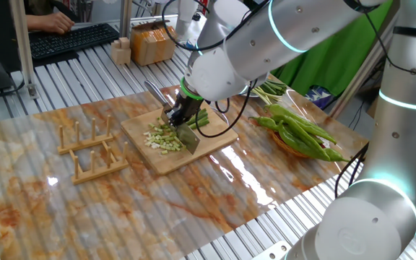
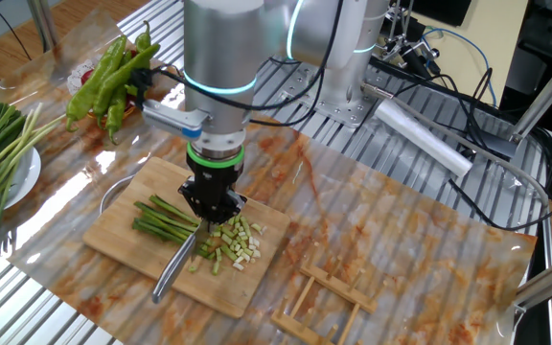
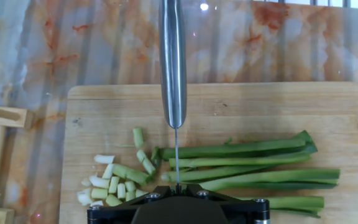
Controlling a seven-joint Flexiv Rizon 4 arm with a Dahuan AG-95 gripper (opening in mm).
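My gripper [image 2: 209, 213] is shut on a cleaver, low over the wooden cutting board [image 2: 247, 292]. The cleaver's metal handle [image 3: 173, 68] sticks out from the fingers, and its broad blade [image 1: 188, 139] points down toward the board. Uncut green stalks [image 3: 247, 160] lie in a bundle on one side of the blade. Short chopped pieces [image 3: 114, 186] are scattered on the other side. In the wrist view the gripper's black body covers the lower part of the blade, so whether the edge touches the board cannot be seen.
A wooden peg rack [image 1: 92, 155] stands beside the board. Green peppers [image 1: 298, 133] fill a basket on the opposite side, with a plate of long green stalks [image 2: 8, 158] near them. The marbled table [image 1: 121, 217] is clear in front.
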